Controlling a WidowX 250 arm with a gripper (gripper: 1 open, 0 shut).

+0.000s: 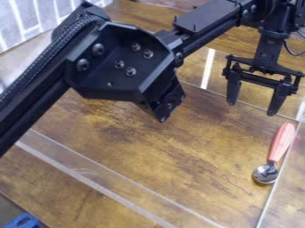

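Observation:
My gripper point(254, 101) is at the upper right, its two black fingers spread open above the wooden table, with nothing between them. Below it and a little to the right lies a spoon point(277, 148) with a pink handle and a metal bowl, pointing toward the bottom of the view. A large black arm link crosses the upper left and middle, hiding part of the table behind it.
The wooden table point(143, 169) has pale tape lines and is clear in the lower middle. A blue object point(21, 223) shows at the bottom left corner. A whitish surface point(27, 20) lies at the top left.

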